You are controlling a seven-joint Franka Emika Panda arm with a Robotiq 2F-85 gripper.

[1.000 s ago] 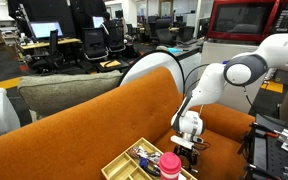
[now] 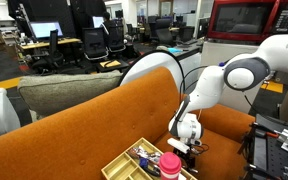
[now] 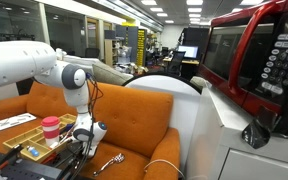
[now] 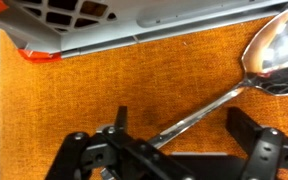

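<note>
A shiny metal spoon point(image 4: 209, 108) lies on the orange couch seat point(image 4: 74, 105) in the wrist view, its bowl at upper right and its handle slanting toward lower left. My gripper is open over the handle, with one dark finger on each side. The handle's lower end is partly covered by the left finger. In exterior view 1 the gripper point(image 2: 188, 158) is low over the seat, right of the wooden tray; its fingertips are too small to make out there.
A pale wooden tray point(image 2: 112, 168) with compartments holds small items, and a red-lidded container point(image 2: 170, 168) stands by it. A grey slotted basket edge point(image 4: 134, 27) borders the spoon. In exterior view 2, a metal utensil point(image 3: 110, 162) lies on the seat.
The arm's upper part leans a little further left in exterior view 1 than a second ago. The gripper stays low in nearly the same place; tray and container have not moved.
</note>
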